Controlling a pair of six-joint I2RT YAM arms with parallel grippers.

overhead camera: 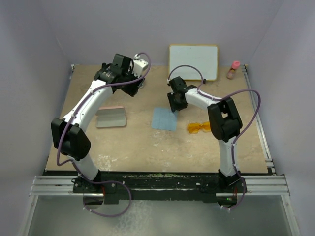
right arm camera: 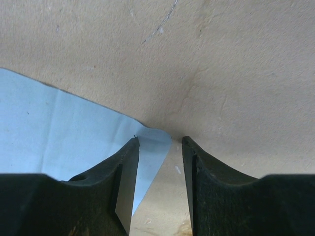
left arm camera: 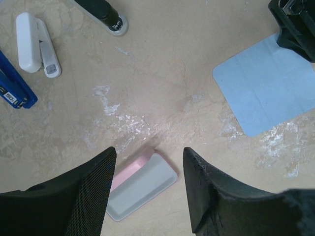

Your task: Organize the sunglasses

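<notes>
A light blue cloth (overhead camera: 164, 120) lies flat mid-table. My right gripper is low over its far right corner, part open. The puckered corner of the blue cloth (right arm camera: 153, 136) shows between the fingertips; contact is hard to tell. Right of the cloth lies a yellow-orange item (overhead camera: 198, 127), apparently the sunglasses. At the left, an open grey case (overhead camera: 111, 119) with a pink edge rests on the table. My left gripper hangs above the table beyond that case, its fingers apart and empty.
A white board (overhead camera: 193, 59) stands at the back, with a pink-capped bottle (overhead camera: 232, 71) to its right. Near the left arm lie a white stapler (left arm camera: 30, 44), a blue stapler (left arm camera: 15, 86) and a dark cylinder (left arm camera: 106, 14). The front of the table is clear.
</notes>
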